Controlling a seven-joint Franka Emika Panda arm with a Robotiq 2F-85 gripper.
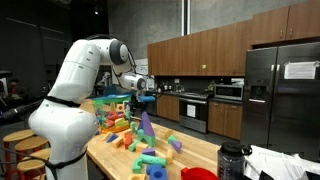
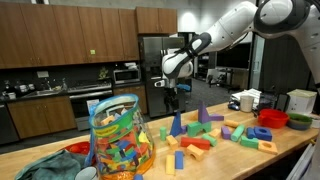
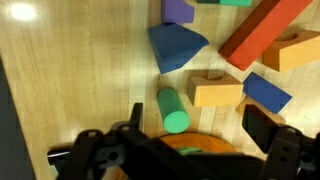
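Observation:
My gripper is open in the wrist view, its dark fingers spread wide above the wooden table with nothing held. A green cylinder lies below, in the span between the fingers. Close to its right is an orange block, with a blue block further right. Above the cylinder in the picture lies a dark blue wedge-shaped block, and a long red block slants across the upper right. A clear bag holding many coloured pieces stands on the table in exterior view 2.
Loose blocks spread over the table, among them a tall purple piece. A red bowl sits at the right in exterior view 2. A black canister stands near the front edge. Bare wood shows at the wrist view's left.

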